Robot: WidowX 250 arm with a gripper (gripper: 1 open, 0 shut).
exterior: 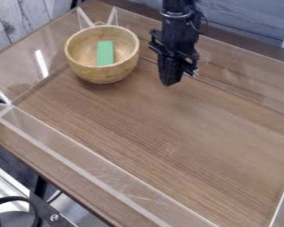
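My gripper point(170, 73) is at the upper middle of the wooden table point(169, 151), pointing down, just right of a tan round bowl point(82, 67). Its fingers look shut, and I see nothing held between them. A green block point(106, 52) rests inside the bowl.
The right and lower parts of the table are bare. Clear tape strips run along the left side. Black cables point(14, 217) lie at the bottom left corner, off to the side.
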